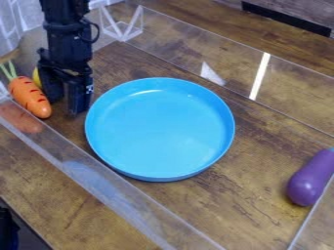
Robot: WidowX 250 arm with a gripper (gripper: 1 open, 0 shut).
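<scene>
My dark gripper (65, 88) is low at the left, its fingers around or just over a small yellow object (43, 76) that is mostly hidden behind it; whether it grips it I cannot tell. An orange toy carrot (29, 96) with a green top lies just left of the gripper. A large blue plate (159, 129) rests to the right of the gripper. A purple eggplant (310, 178) lies at the far right.
Clear plastic walls (261, 73) border the wooden tabletop (261, 142). The wood between the plate and the eggplant is bare, as is the area behind the plate.
</scene>
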